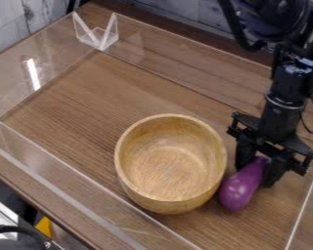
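Note:
My black gripper (269, 154) reaches down from the upper right to the table's right side, shut on a purple eggplant (241, 192) at its upper end. The eggplant lies right beside a round tan bowl (170, 162), outside it, its lower end near the table. The fingertips are partly hidden among dark parts and the eggplant's top.
The wooden table (81, 107) is mostly clear at the left and upper middle. A clear plastic holder (91, 29) stands at the back left. A small yellow object (44, 226) and dark cables are at the bottom left, off the table edge.

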